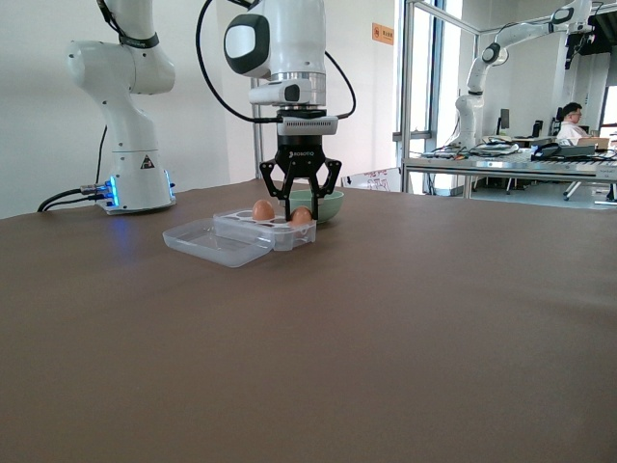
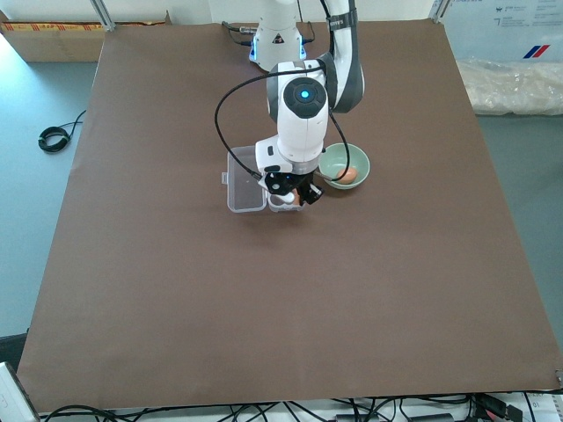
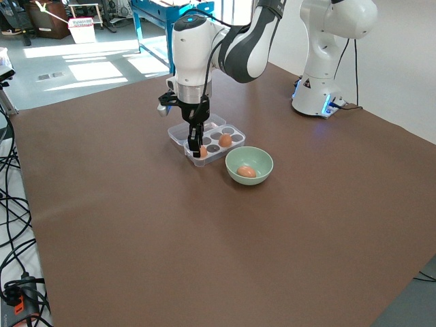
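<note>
My black gripper [image 1: 301,210] is lowered over the front of a clear plastic egg carton [image 1: 236,230], which has its lid [image 1: 207,246] open. Its fingers are at an egg [image 1: 301,217] in one cup; whether they touch or grip it, I cannot tell. Another egg [image 3: 225,139] sits in the carton, and other cups [image 3: 227,131] are empty. A mint-green bowl [image 3: 249,157] stands beside the carton with one egg [image 3: 246,172] inside. In the left view the arm [image 2: 300,123] hides much of the carton.
The brown table [image 2: 290,299] is clear across its front and sides. The white robot base [image 1: 140,178] stands behind the carton, with cables running from it. Coiled cables and power gear lie off the table's edge.
</note>
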